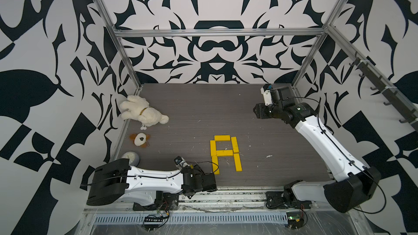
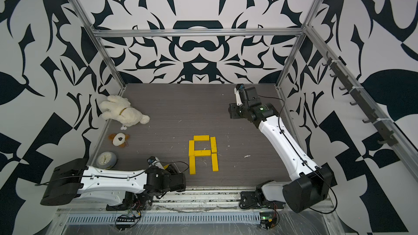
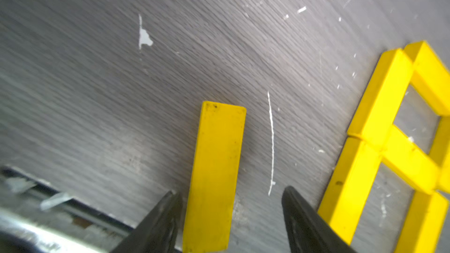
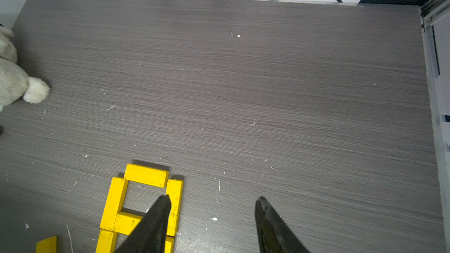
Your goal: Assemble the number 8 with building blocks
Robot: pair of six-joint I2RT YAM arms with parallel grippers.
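Several yellow blocks form a figure on the table, its top bar [image 1: 222, 138] and middle bar [image 1: 224, 152] joined by uprights, with two lower legs running toward the front; the right leg [image 1: 237, 162] stands clear in view. Between these legs' near ends is bare table. A loose yellow block [image 3: 215, 173] lies left of the figure, mostly covered by the left arm in the top views. My left gripper is open over it, the left finger close to its side, a wider gap on the right. My right gripper stays far right above the table, fingers apart, nothing between them.
A white plush toy [image 1: 143, 111], a small brown-and-white toy head [image 1: 140, 139] and a round pale object [image 2: 106, 160] lie along the left edge. The table's back and right-hand middle are clear. A metal rail [image 1: 243, 190] borders the front.
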